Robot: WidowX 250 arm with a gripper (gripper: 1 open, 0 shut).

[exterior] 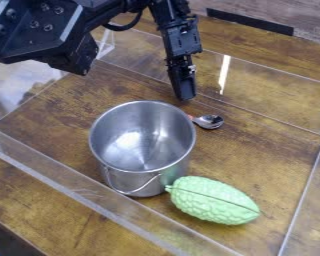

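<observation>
My gripper (184, 92) points down low over the wooden table, behind a steel pot (141, 140); it looks shut, with nothing clearly between its fingers. A small spoon (208, 121) lies just in front of it, right of the pot. A pale green bitter-melon-like vegetable (214, 200) lies at the front right, by the pot's base.
Clear plastic walls (306, 200) edge the wooden work area (263, 150). There is bare wood to the left of the pot and to the right of the spoon. The arm fills the upper left.
</observation>
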